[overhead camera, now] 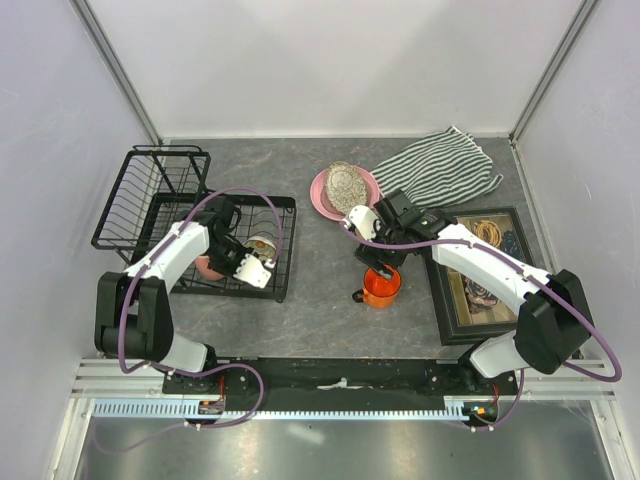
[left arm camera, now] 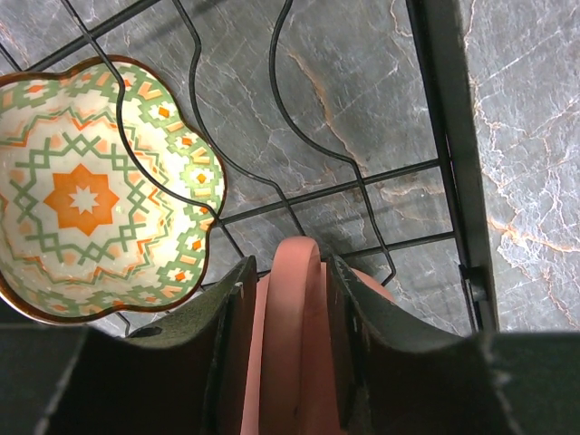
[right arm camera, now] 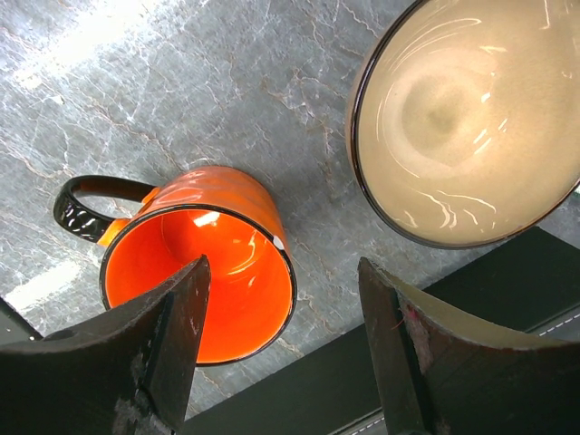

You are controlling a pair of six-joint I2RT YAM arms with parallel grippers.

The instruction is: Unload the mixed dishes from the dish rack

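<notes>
In the left wrist view a pink mug [left arm camera: 362,283] sits in the black dish rack [left arm camera: 467,195], its handle [left arm camera: 292,299] pointing up at the camera. My left gripper is open, one finger on each side of that handle, with narrow gaps showing. Beside it in the rack leans a scalloped patterned dish [left arm camera: 82,199]. My right gripper stands open above the counter, its left finger over the opening of an orange mug [right arm camera: 231,263] with a black handle. A beige dark-rimmed bowl [right arm camera: 471,127] is close by on the right; the right arm hides it from above.
A pink plate [overhead camera: 322,205] carrying a speckled dish [overhead camera: 346,187] lies at the back centre. Behind the right arm is a striped towel [overhead camera: 440,170]. A dark-framed tray [overhead camera: 445,320] stands to the right. Bare counter [overhead camera: 325,290] separates rack and orange mug.
</notes>
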